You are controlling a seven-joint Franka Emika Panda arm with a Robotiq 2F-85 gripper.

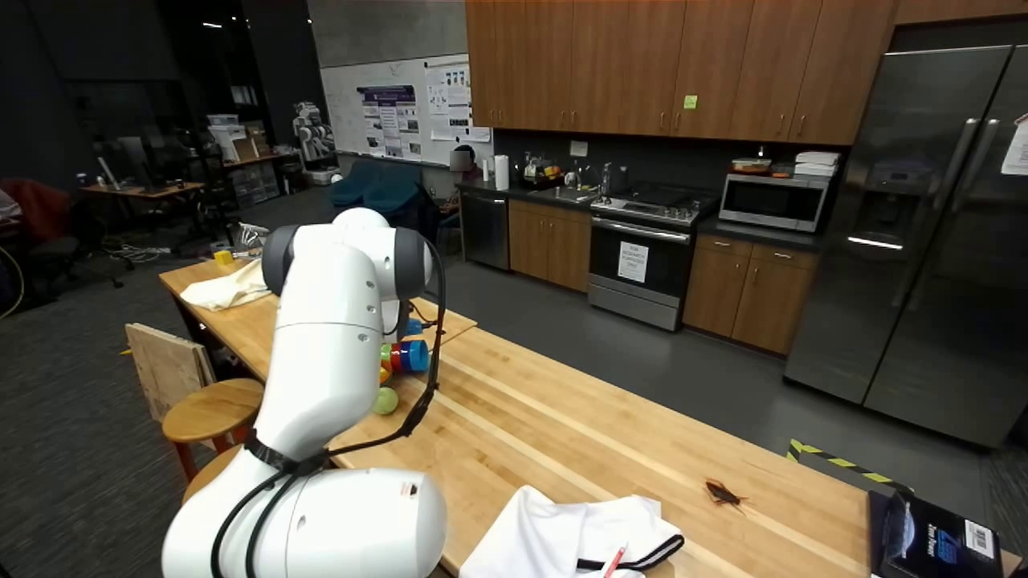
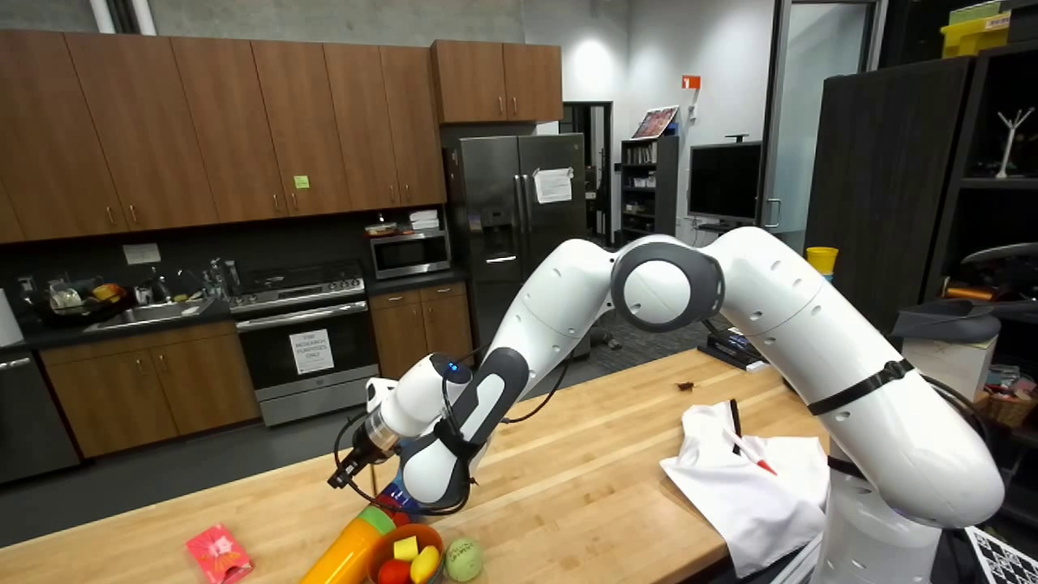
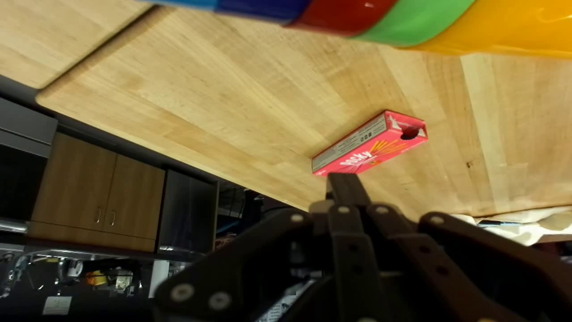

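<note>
A red Pocky box (image 3: 370,147) lies on the wooden table in the wrist view, just beyond my gripper. My fingers are together and nothing shows between them. The same red box (image 2: 219,554) appears at the lower left of the second exterior view, with my gripper (image 2: 340,475) above the table to its right. Whether the fingertips touch the box cannot be told. In the first exterior view my own arm hides the gripper.
Stacked coloured cups (image 3: 370,19) lie on their side near the box. A bowl (image 2: 435,545) with toy food and a green ball (image 2: 464,560) sit close by. White cloth (image 2: 749,477) lies nearer the arm's base; the middle of the table (image 2: 574,453) is clear.
</note>
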